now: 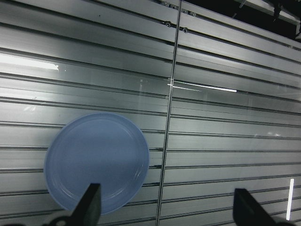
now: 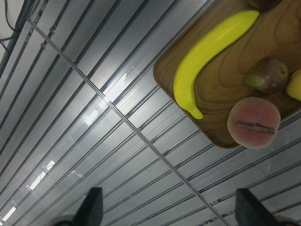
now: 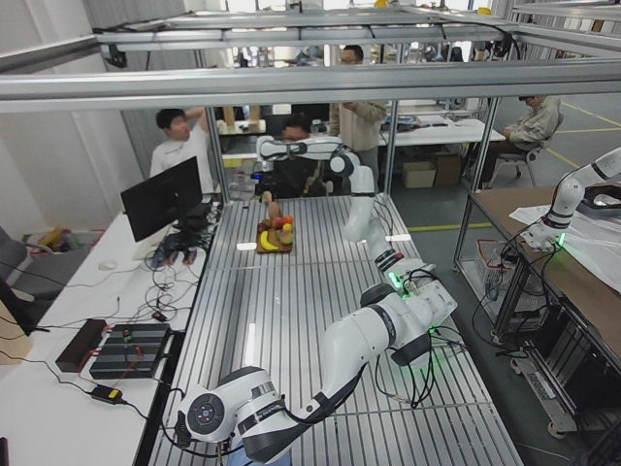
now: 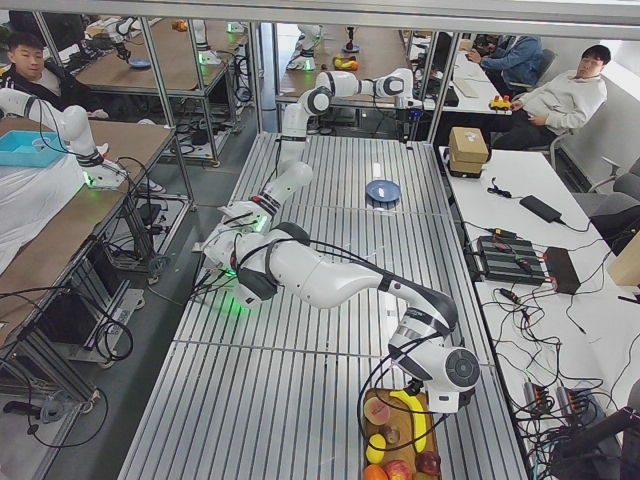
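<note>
A blue plate [image 1: 96,157] lies on the slatted metal table below my left gripper, whose dark fingertips stand wide apart with nothing between them. Under my right gripper, also open and empty, a wooden tray [image 2: 216,87] holds fruit: a banana [image 2: 197,56], a peach [image 2: 254,122], a mango-like fruit [image 2: 265,75] and a yellow fruit [image 2: 295,86] at the frame's edge. In the camera right view the tray [image 4: 372,460] is at the near end; the plate [image 4: 383,192] is at the far end, partly hidden in the camera left view.
The middle of the slatted table [image 4: 290,380] is largely clear. Both arms rise from mounts along one side, with loose cables there. Side desks hold a monitor [image 3: 160,199], dark power units and many cables.
</note>
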